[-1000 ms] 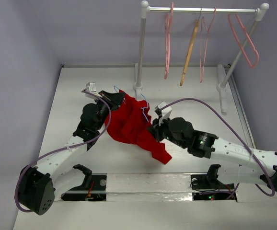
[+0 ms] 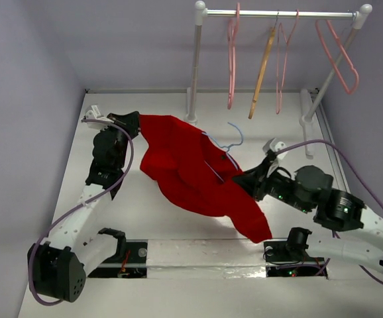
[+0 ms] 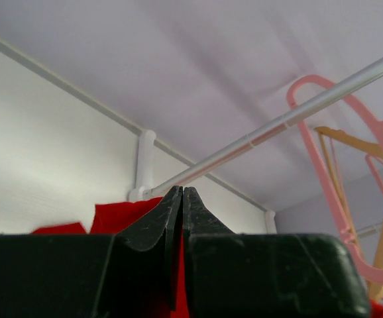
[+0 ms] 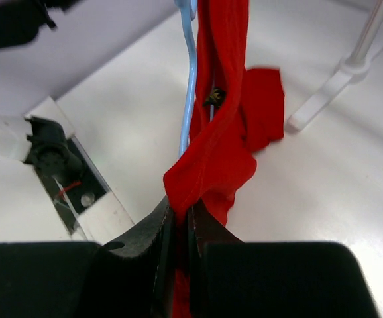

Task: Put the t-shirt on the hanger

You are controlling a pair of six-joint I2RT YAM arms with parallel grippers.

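Observation:
The red t-shirt (image 2: 185, 165) is stretched between both grippers, with a blue hanger (image 2: 224, 144) lying partly inside it, its hook showing at the upper right of the cloth. My left gripper (image 2: 136, 120) is shut at the shirt's upper left corner; in the left wrist view the fingers (image 3: 152, 265) are closed, red cloth behind them, thickness between them unclear. My right gripper (image 2: 244, 179) is shut on the shirt near the hanger. In the right wrist view cloth (image 4: 211, 159) runs into its fingertips, beside the blue hanger bar (image 4: 187, 99).
The white rack bar (image 2: 307, 14) spans the back, holding pink hangers (image 2: 232, 59) and a wooden hanger (image 2: 263, 66). The rack's feet stand behind the shirt and to its right. Bare floor shows around the shirt.
The grippers have moved apart, left one leftward and up in the top view, right one rightward, spreading the shirt. The blue hanger has shifted rightward with the right gripper.

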